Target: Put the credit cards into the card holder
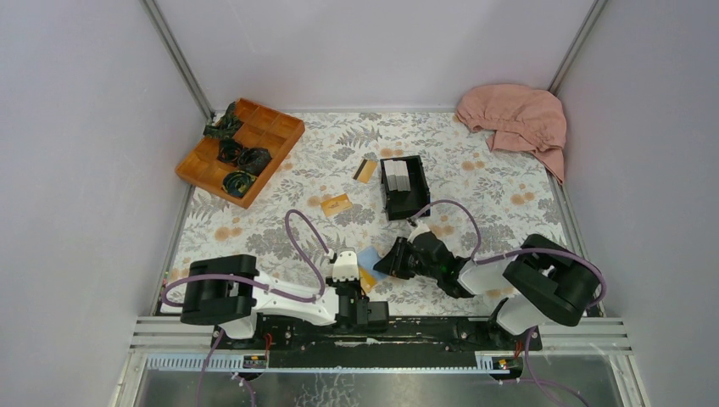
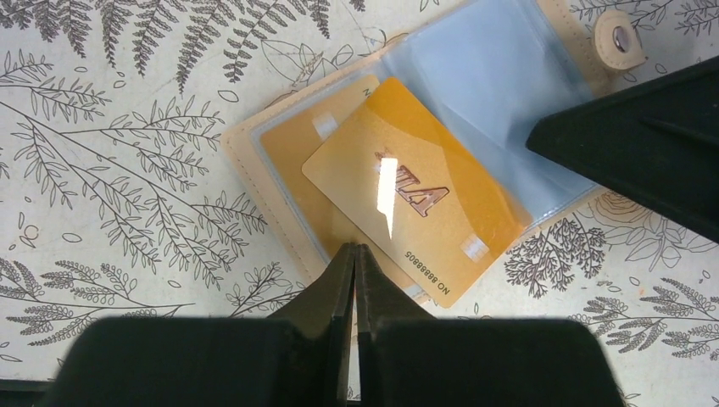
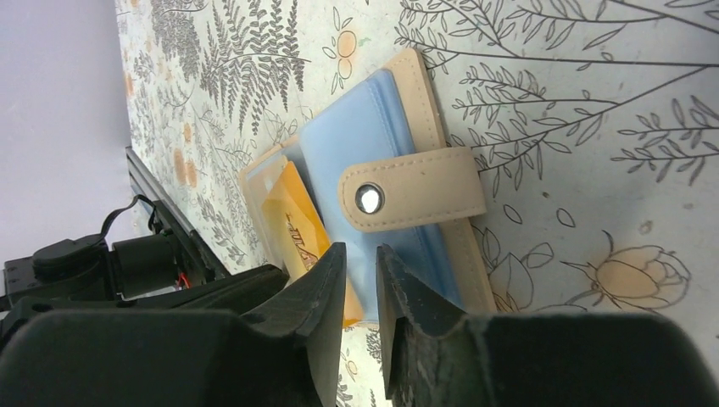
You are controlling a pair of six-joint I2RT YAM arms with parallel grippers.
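Observation:
The tan card holder (image 2: pixel 270 125) lies open on the table, with a blue side (image 2: pixel 487 64) and a snap strap (image 3: pixel 415 188). One gold card (image 2: pixel 292 157) sits flat on its other side, apparently in the clear pocket. A second gold card (image 2: pixel 441 165) lies askew over that card and partly over the blue side. My left gripper is shut, tips at the lower cards' edges, nothing showing between them. My right gripper is over the blue side, its fingers close together with a narrow gap; whether they pinch anything is hidden.
Two other gold cards, one flat card (image 1: pixel 336 204) and one striped card (image 1: pixel 365 170), lie farther back. A black box (image 1: pixel 397 204) stands behind the right gripper. An orange tray (image 1: pixel 284 134) is at back left, a pink cloth (image 1: pixel 513 114) at back right.

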